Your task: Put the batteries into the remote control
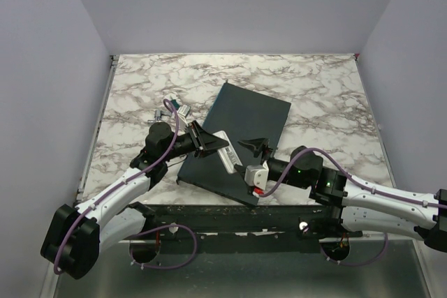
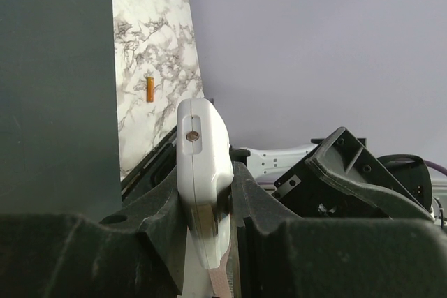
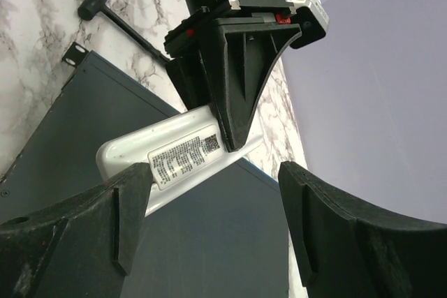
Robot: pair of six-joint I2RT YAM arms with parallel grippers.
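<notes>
My left gripper [image 1: 216, 141] is shut on the white remote control [image 1: 229, 158], which it holds over the dark board; the remote [image 2: 202, 172] shows end-on in the left wrist view, and its labelled face [image 3: 178, 162] in the right wrist view. My right gripper [image 1: 248, 158] is open beside the remote's lower end, its fingers [image 3: 349, 235] spread. An orange battery [image 2: 149, 89] lies on the marble table in the left wrist view.
The dark board [image 1: 244, 109] covers the table's middle. Small objects [image 1: 159, 115] lie at the left, behind my left arm. A black hammer-like tool [image 3: 126, 29] lies on the marble. The back of the table is clear.
</notes>
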